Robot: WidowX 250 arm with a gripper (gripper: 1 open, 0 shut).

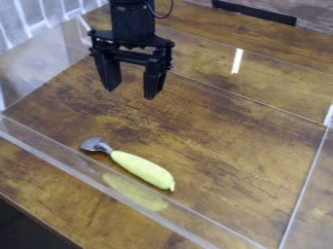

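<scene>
My black gripper (130,80) hangs over the back left of the wooden work area, open, its two fingers spread apart with nothing visible between them. Below it, toward the front, a utensil with a pale yellow handle (140,168) and a short silver head (97,145) lies diagonally on the wood, apart from the gripper.
Clear acrylic walls (205,226) border the wooden floor (228,146) on the sides. The middle and right of the floor are free. A white railing-like object (29,24) stands at the back left, and a dark strip (254,12) lies at the back.
</scene>
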